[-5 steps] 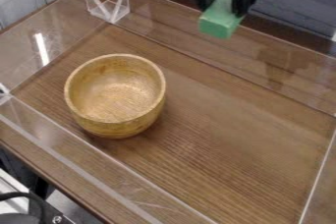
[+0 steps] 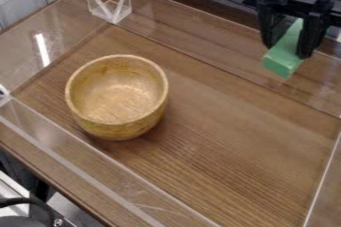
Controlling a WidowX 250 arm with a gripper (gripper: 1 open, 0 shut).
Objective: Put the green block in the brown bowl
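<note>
Toward the upper right, my black gripper [image 2: 286, 38] is shut on the green block [image 2: 282, 60], which tilts and hangs below the fingers. Whether the block's lower end touches the table cannot be told from this single view. The brown bowl [image 2: 156, 80], round and light tan, stands at the left of the table. Its inside is empty. A wide stretch of table separates the block from the bowl.
A clear plastic corner piece stands at the upper left. Black cables [image 2: 27, 203] lie at the lower left corner, off the table's edge. Bare wooden table [image 2: 213, 151] fills the middle and front.
Gripper and green block have moved to the right and a little down in the picture, farther from the bowl. The bowl has not moved.
</note>
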